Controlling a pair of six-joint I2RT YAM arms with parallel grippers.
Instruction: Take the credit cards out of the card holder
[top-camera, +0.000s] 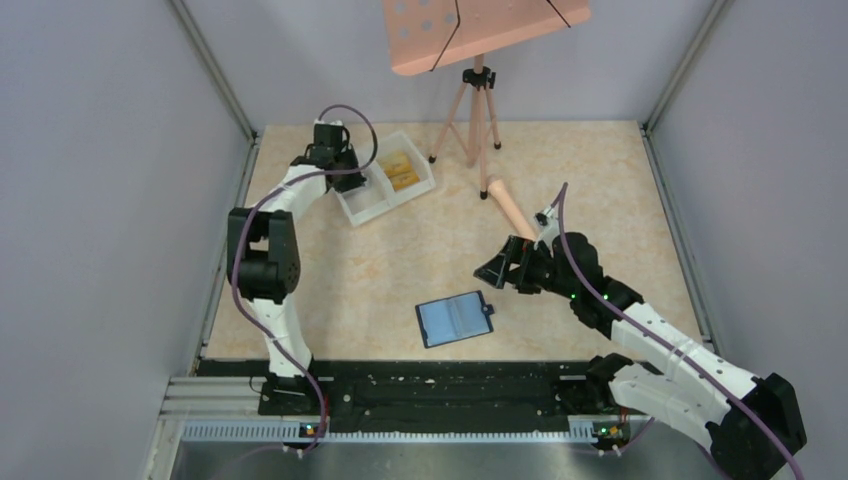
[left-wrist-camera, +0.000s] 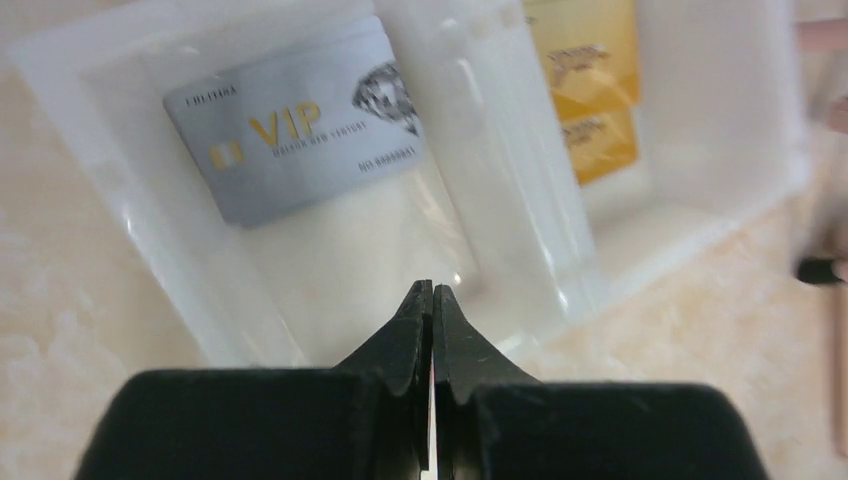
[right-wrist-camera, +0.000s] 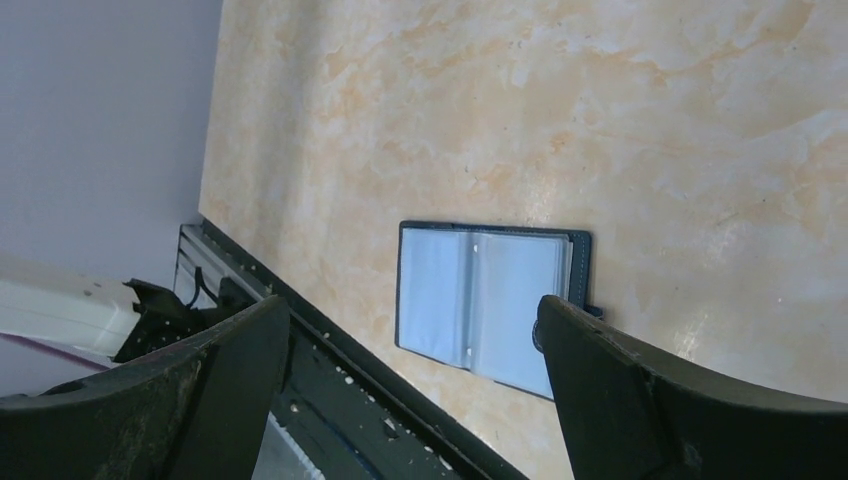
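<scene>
The card holder (top-camera: 453, 318), with pale blue sleeves and a dark edge, lies open near the table's front; the right wrist view shows it between my right gripper's (right-wrist-camera: 422, 350) open fingers, below it. My left gripper is shut, nothing showing between its fingertips, above a white two-compartment tray (top-camera: 365, 210) at the back left. In the left wrist view a silver VIP card (left-wrist-camera: 294, 122) lies in the nearer compartment and gold cards (left-wrist-camera: 585, 60) lie in the other.
A tripod (top-camera: 476, 120) carrying a pink board stands at the back, with a pink cylinder (top-camera: 508, 205) near its foot. The table between tray and holder is clear, as is the right rear.
</scene>
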